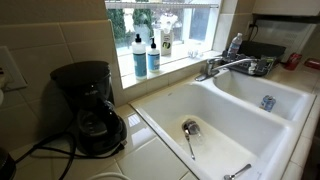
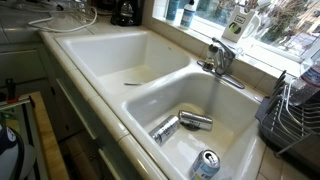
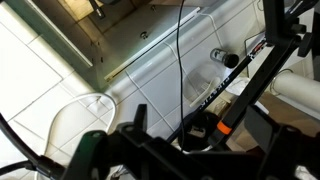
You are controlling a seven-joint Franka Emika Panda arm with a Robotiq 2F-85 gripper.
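Note:
My gripper shows at the bottom of the wrist view, its two dark fingers wide apart. No object shows held between them; a dark round thing and a cable lie in the background of that gap. The white double sink (image 1: pixel 155 104) has a long-handled metal utensil (image 1: pixel 190 142) in its nearer basin and a second metal piece (image 1: pixel 238 172) at the front. In the other basin are several cans, including an upright one (image 2: pixel 207 164) and two lying down (image 2: pixel 165 129).
A black coffee maker (image 1: pixel 88 105) stands left of the sink, its cord on the tiles. Soap bottles (image 1: pixel 139 57) line the windowsill. The faucet (image 1: pixel 225 66) reaches over the sink. A dish rack (image 2: pixel 292 120) stands beside it.

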